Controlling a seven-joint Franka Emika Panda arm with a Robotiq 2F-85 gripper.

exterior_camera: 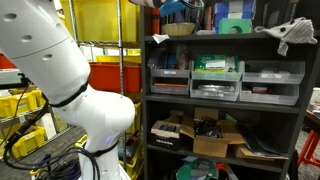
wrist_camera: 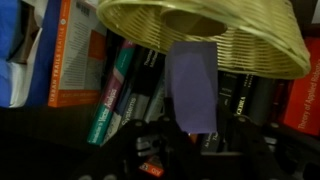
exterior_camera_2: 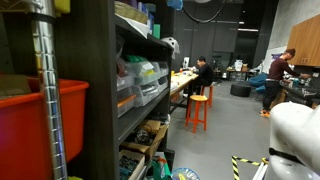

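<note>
In the wrist view a purple-grey block-like object [wrist_camera: 193, 85] stands up between the dark fingers of my gripper, which is shut on it. Beyond the object lies a pale wicker basket [wrist_camera: 270, 45], and the object overlaps its rim in this view. A round brownish item [wrist_camera: 194, 22] shows at the basket. In exterior view 1 the same basket [exterior_camera: 178, 29] sits on the upper shelf, with the arm's end above it at the top edge. The held object is hard to make out there.
Books, among them an orange one [wrist_camera: 77, 55] and a red one [wrist_camera: 303, 90], stand around the basket. Clear plastic bins [exterior_camera: 215, 90] fill the shelf below. A grey cloth-like item [exterior_camera: 290, 35] hangs at the right. Lower down are cardboard boxes [exterior_camera: 208, 130].
</note>
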